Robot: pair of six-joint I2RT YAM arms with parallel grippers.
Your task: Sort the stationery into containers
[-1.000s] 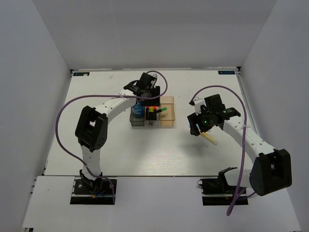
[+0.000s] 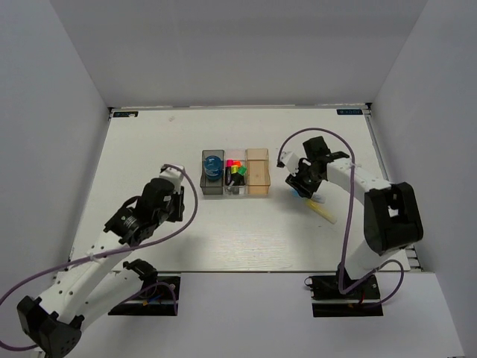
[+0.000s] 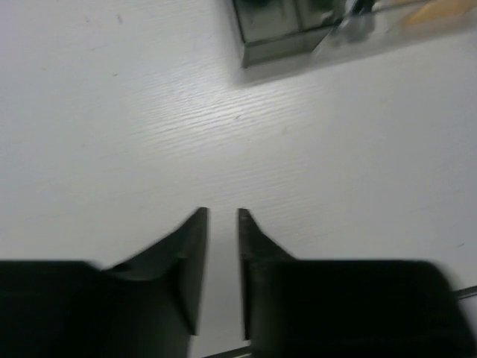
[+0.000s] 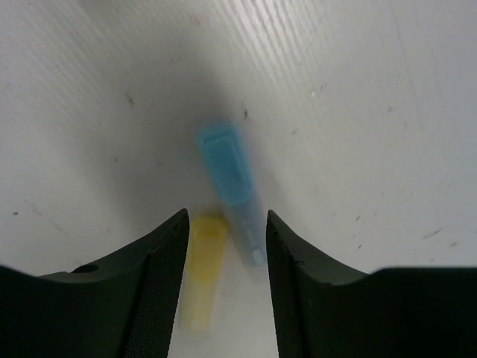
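A blue-capped stick (image 4: 227, 164), its lower part pale, lies flat on the table beside a yellow one (image 4: 205, 257); their near ends are close together. My right gripper hovers above them, open, the blue stick showing in the gap between its fingers. In the top view the yellow stick (image 2: 320, 210) lies right of the containers. The left container (image 2: 212, 188) holds a round blue item (image 2: 213, 168); several coloured markers (image 2: 235, 173) fill the middle one (image 2: 235, 191). The right container (image 2: 258, 171) looks empty. My left gripper is part open over bare table, nothing between its fingers.
Bare white table (image 2: 238, 239) stretches in front of the containers and behind them. Purple cables (image 2: 190, 212) loop from both arms. Each arm's dark base (image 2: 346, 298) sits at the table's front edge.
My left arm has swung from above the containers to the lower left. The green-ended marker that jutted toward the right container now sits in the middle one. The right gripper has shifted slightly left.
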